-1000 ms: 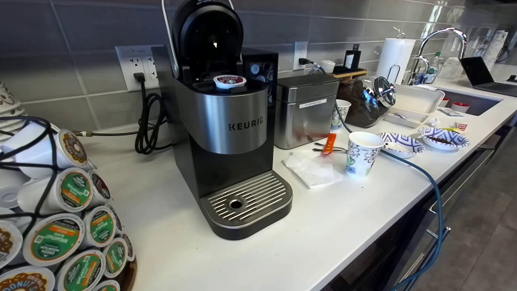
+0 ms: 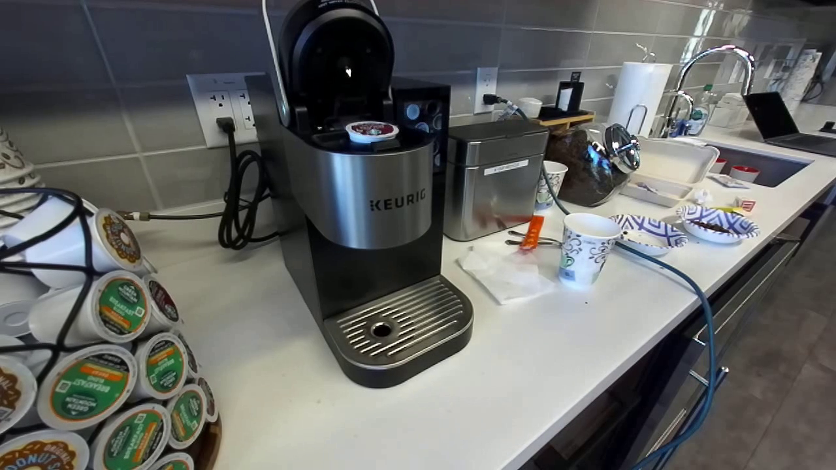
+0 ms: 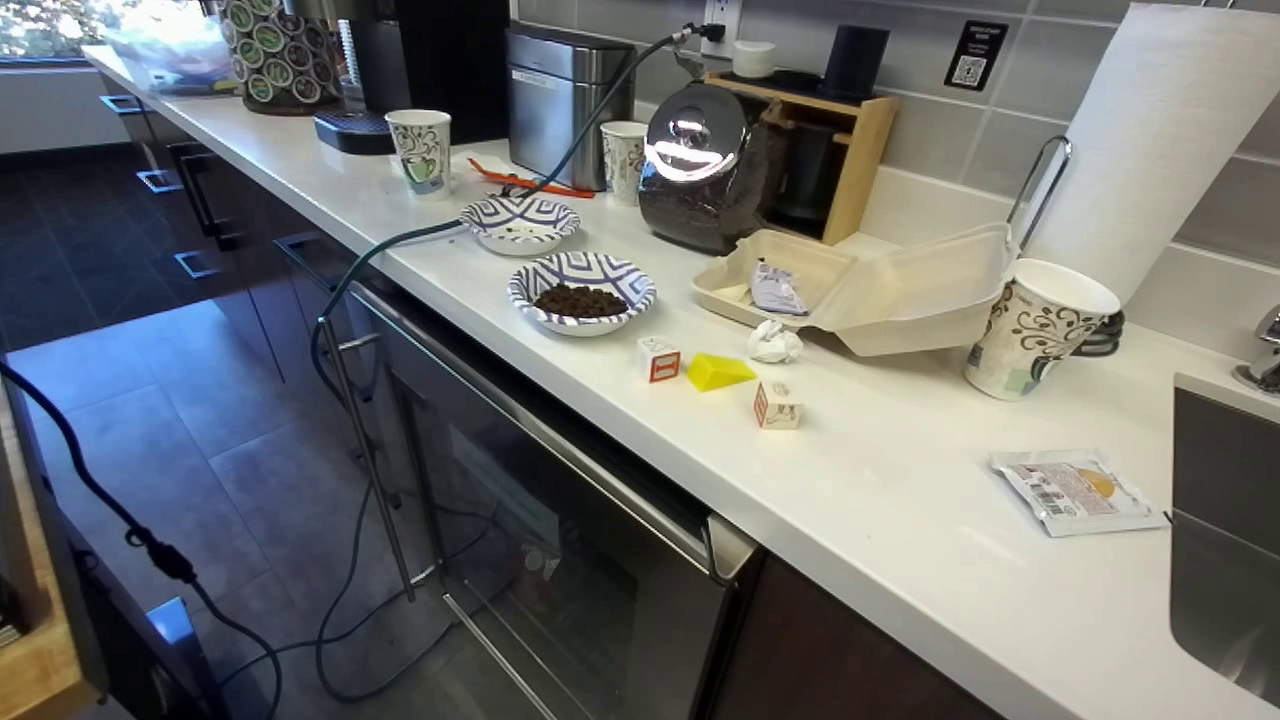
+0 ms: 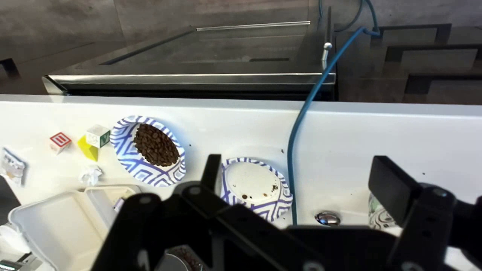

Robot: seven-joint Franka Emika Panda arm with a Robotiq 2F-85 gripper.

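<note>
My gripper stands open in the wrist view, its two dark fingers wide apart above the counter with nothing held between them. Beneath the left finger point(image 4: 211, 174) lies a blue-patterned paper bowl point(image 4: 282, 205) with a few dark bits inside. A second patterned bowl point(image 4: 131, 156) holds coffee beans point(image 4: 156, 145), off to the left. Partly hidden behind the right finger point(image 4: 392, 183) is a paper cup point(image 4: 378, 212). In exterior view 1 the Keurig machine point(image 2: 376, 192) has its lid raised, and a pod point(image 2: 371, 132) rests in its top. Neither exterior view shows the gripper.
A blue cable point(image 4: 298, 122) crosses the counter between the fingers. Near the bowls sit a yellow block point(image 3: 717, 372), letter cubes point(image 3: 777, 406) and an open takeout box point(image 3: 936, 318). Pods are stacked on a rack point(image 2: 205, 446) left of the machine. Counter before the machine is clear.
</note>
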